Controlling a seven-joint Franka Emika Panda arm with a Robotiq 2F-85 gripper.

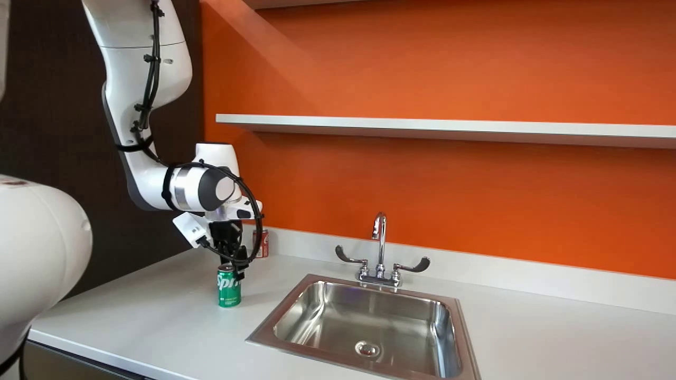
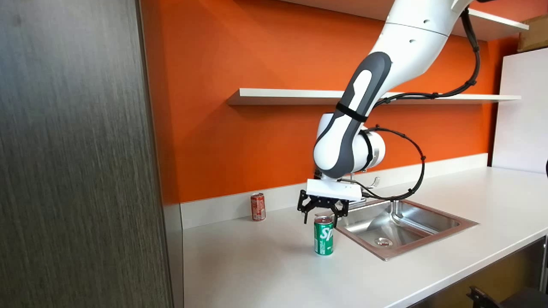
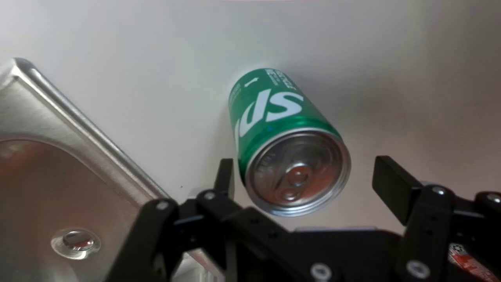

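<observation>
A green Sprite can (image 1: 228, 288) stands upright on the counter, left of the sink. My gripper (image 2: 321, 220) is above it, pointing down with its fingers spread. In the wrist view the green can (image 3: 282, 127) shows its lid between the fingers; one finger (image 3: 225, 176) is close to the lid's left side, and a clear gap separates the lid from the other finger (image 3: 392, 183). The can rests on the counter, not held. Whether the left finger touches it cannot be told.
A red can (image 2: 257, 207) stands near the back wall. The steel sink (image 1: 291, 294) and its faucet (image 1: 380, 244) are to the right of the green can in the first exterior view. A shelf (image 1: 443, 126) runs above. Counter around the can is bare.
</observation>
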